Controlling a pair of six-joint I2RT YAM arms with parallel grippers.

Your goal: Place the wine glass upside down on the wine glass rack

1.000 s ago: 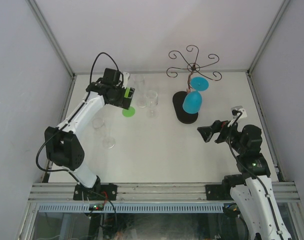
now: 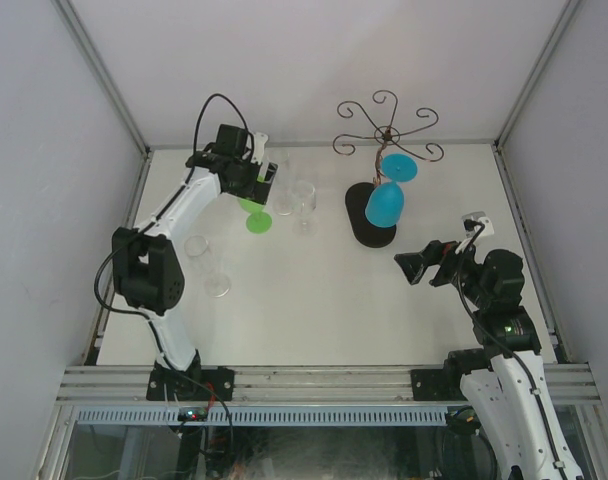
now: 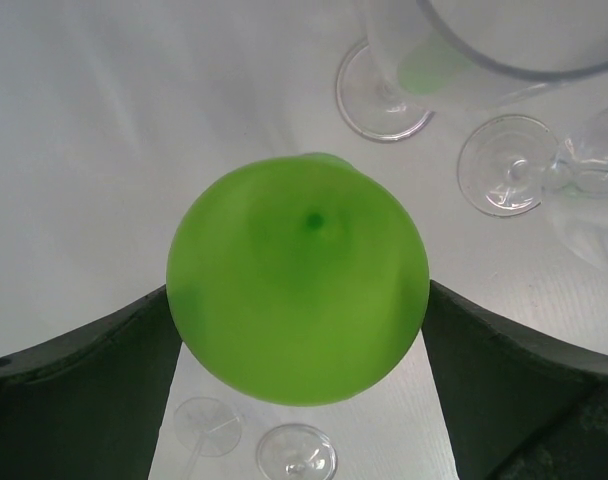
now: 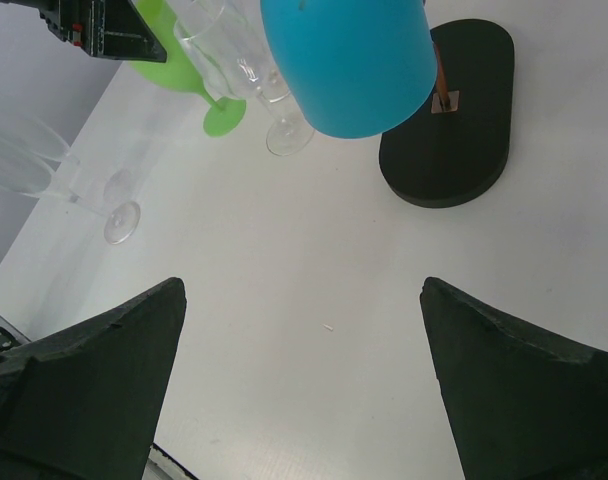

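Observation:
A green wine glass (image 3: 299,280) stands upright at the back left, its foot (image 2: 259,224) on the table. My left gripper (image 2: 264,186) is open around its bowl, one finger on either side in the left wrist view; the bowl hides the fingertips there, so contact cannot be told. The wine glass rack (image 2: 388,134) has curled metal arms above a black oval base (image 2: 369,234). From it a blue wine glass (image 2: 386,204) hangs upside down. Away at the right, my right gripper is open and empty.
Just right of the green glass stand two clear wine glasses, the nearer one (image 2: 303,195) close to the left gripper. More clear glasses (image 2: 204,255) stand at the left, beside the left arm. The table (image 2: 304,310) is bare at the front middle.
My left gripper has moved forward and inward, so the green bowl now sits between its fingers. Their spacing looks unchanged. The right arm, rack and blue glass have stayed put.

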